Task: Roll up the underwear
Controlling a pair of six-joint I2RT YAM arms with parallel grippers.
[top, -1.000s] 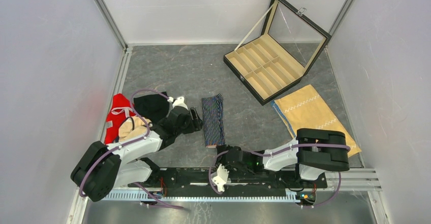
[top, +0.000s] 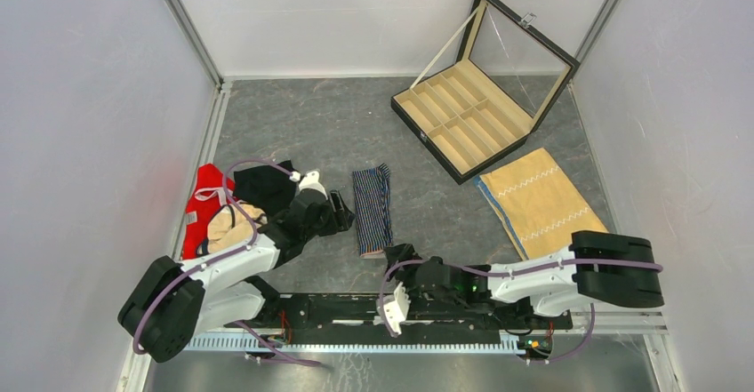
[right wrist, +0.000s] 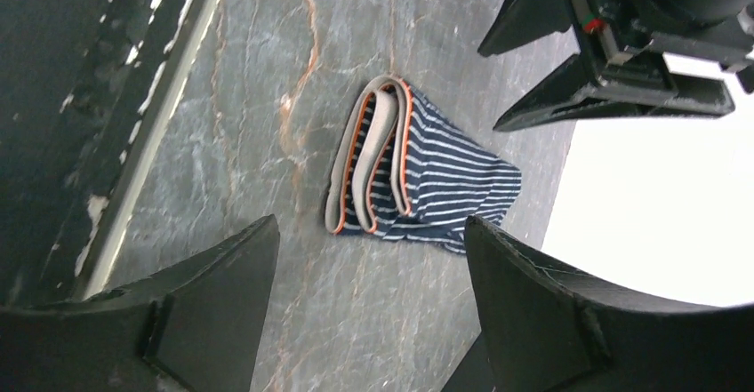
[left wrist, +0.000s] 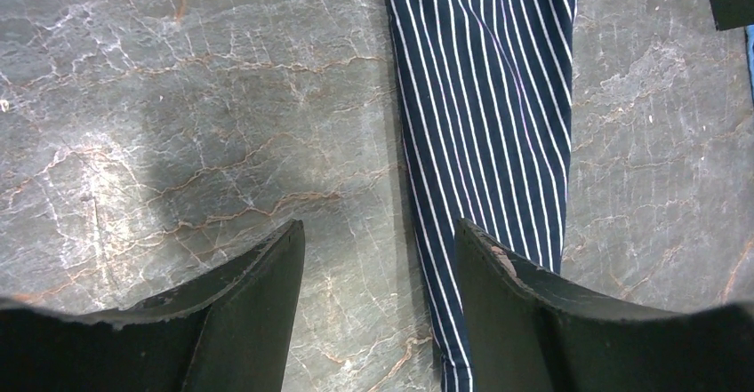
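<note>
Navy underwear with white stripes [top: 372, 205] lies folded into a long narrow strip on the grey surface, its waistband end toward me, seen in the right wrist view as stacked bands [right wrist: 382, 161]. My left gripper [top: 340, 211] hangs just left of the strip, open; in the left wrist view the striped cloth [left wrist: 485, 108] runs under and beside its right finger. My right gripper [top: 396, 254] is at the near end of the strip, fingers apart with the waistband end [right wrist: 409, 188] showing beyond and between them, not visibly held.
An open compartment box [top: 427, 139] stands at back right, empty. A yellow cloth [top: 542, 196] lies at right. Red, black and beige garments [top: 209, 188] are piled at left, under the left arm. The middle back floor is clear.
My right arm has shifted rightward, its gripper moving slightly right along the near end of the strip. The underwear and left gripper look essentially unchanged.
</note>
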